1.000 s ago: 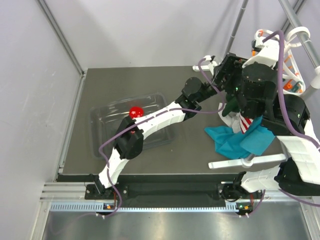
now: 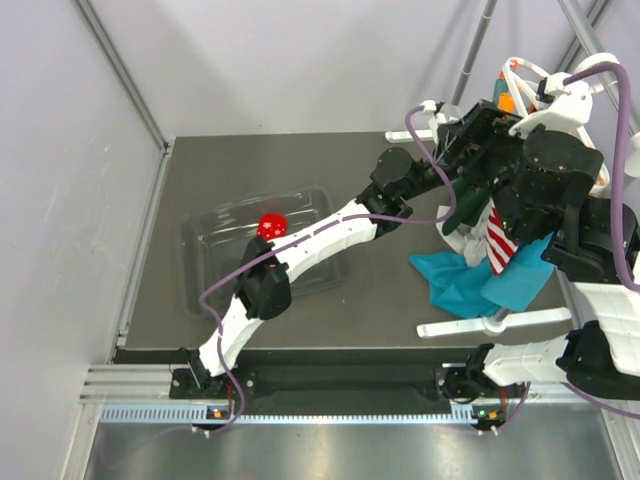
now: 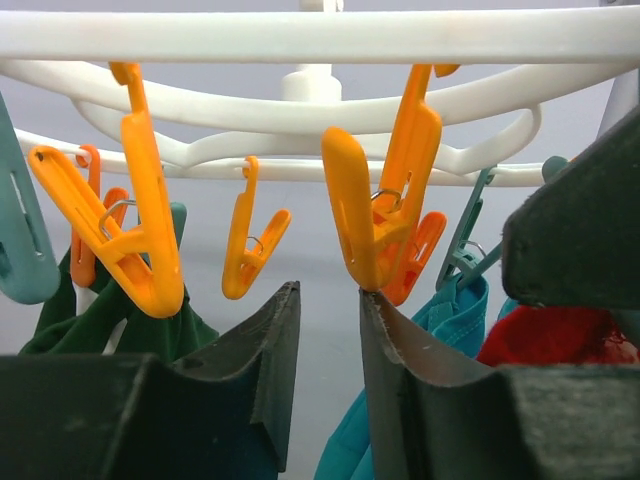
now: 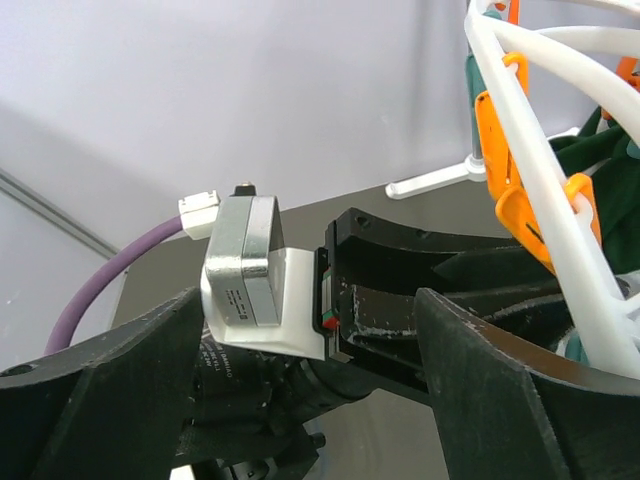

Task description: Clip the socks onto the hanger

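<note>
The white hanger (image 3: pixel 220 38) carries orange and teal clips. In the left wrist view my left gripper is part open just below an orange clip (image 3: pixel 390 190), a fingertip at its lower end; whether it grips it cannot be told. Green socks (image 3: pixel 120 330), a teal sock (image 3: pixel 450 325) and a red sock (image 3: pixel 545 335) hang behind. In the top view my right gripper sits at the hanger, right of the left one. In the right wrist view its dark fingers fill the lower corners, apart, below the hanger's rail; what lies between their tips is unclear.
A clear plastic bin (image 2: pixel 200 260) with a red object (image 2: pixel 272 226) stands on the left of the dark table (image 2: pixel 250 160). The hanger's stand (image 2: pixel 470 330) and metal poles (image 2: pixel 472 55) border the crowded right side.
Both arms have shifted slightly right and up, the right arm exposing more of the red-striped sock in the top view.
</note>
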